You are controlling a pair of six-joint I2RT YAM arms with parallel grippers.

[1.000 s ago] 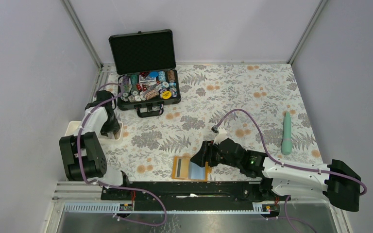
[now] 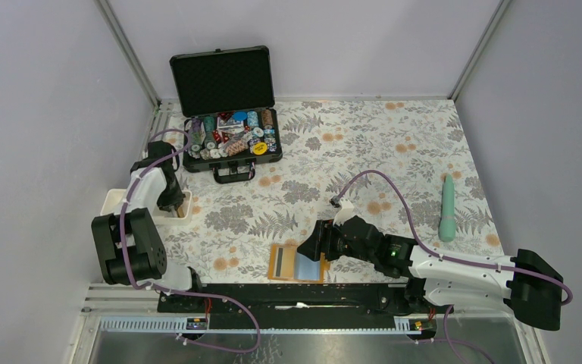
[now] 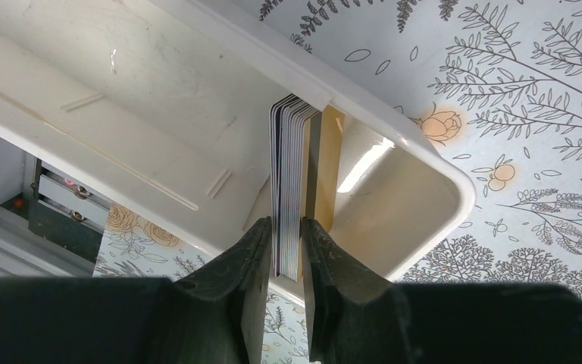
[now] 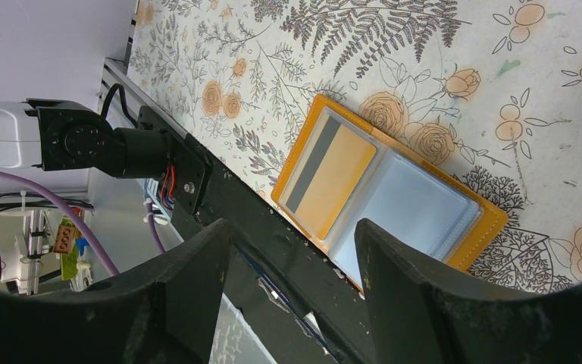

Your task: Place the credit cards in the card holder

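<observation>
A stack of thin striped cards (image 3: 292, 182) stands on edge in the white tray (image 3: 455, 182), and a yellow card with a dark stripe leans at its right side. My left gripper is open, its fingertips on either side of the stack's near end. Whether they touch the cards is unclear. On the table's front edge lies the open orange card holder (image 4: 375, 136). A yellow card (image 4: 333, 171) with a dark stripe fills one side; the other pocket (image 4: 405, 212) looks pale blue. My right gripper hangs over the holder, fingers apart and empty.
An open black case (image 2: 231, 152) of poker chips stands behind the tray. A green bottle-shaped object (image 2: 447, 208) lies at the right. Patterned table between the case and the green bottle-shaped object is clear.
The left arm has shifted very slightly over the tray. My right arm and the card holder look unmoved.
</observation>
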